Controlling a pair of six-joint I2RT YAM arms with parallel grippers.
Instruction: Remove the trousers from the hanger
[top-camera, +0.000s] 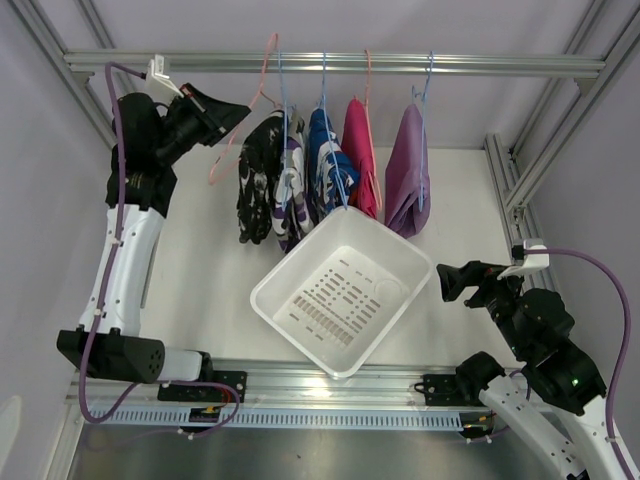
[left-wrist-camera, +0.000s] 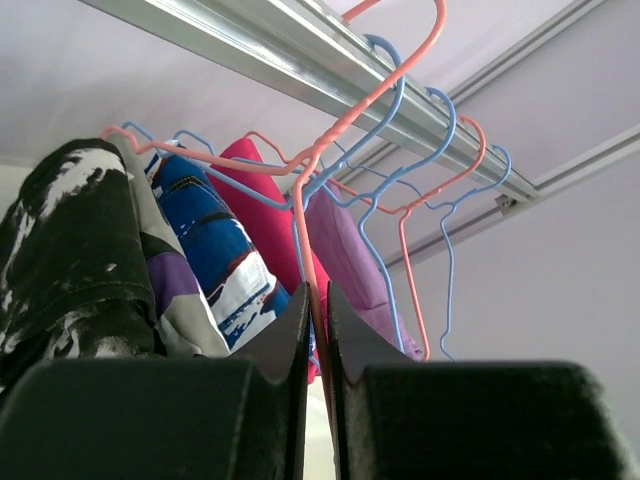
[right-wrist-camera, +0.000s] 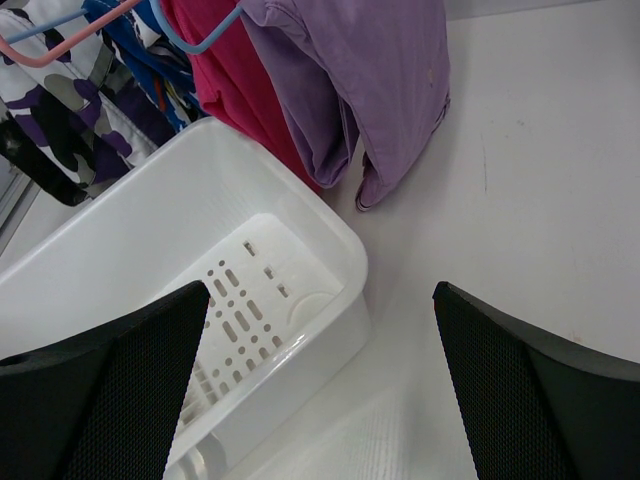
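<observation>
My left gripper (top-camera: 238, 118) is shut on the pink hanger (left-wrist-camera: 311, 255), which hangs from the rail at the left end of the row. Black-and-white trousers (top-camera: 258, 175) hang just right of that hanger's lower loop, beside purple-patterned, blue, red and purple (right-wrist-camera: 370, 90) garments on other hangers. In the left wrist view the pink wire runs down between the fingertips. My right gripper (top-camera: 455, 275) stands open and empty at the lower right, facing the basket and garments.
A white basket (top-camera: 410, 255) lies on the floor below the garments. The metal rail (top-camera: 510, 65) spans the top. Floor is clear left of the basket and to its right.
</observation>
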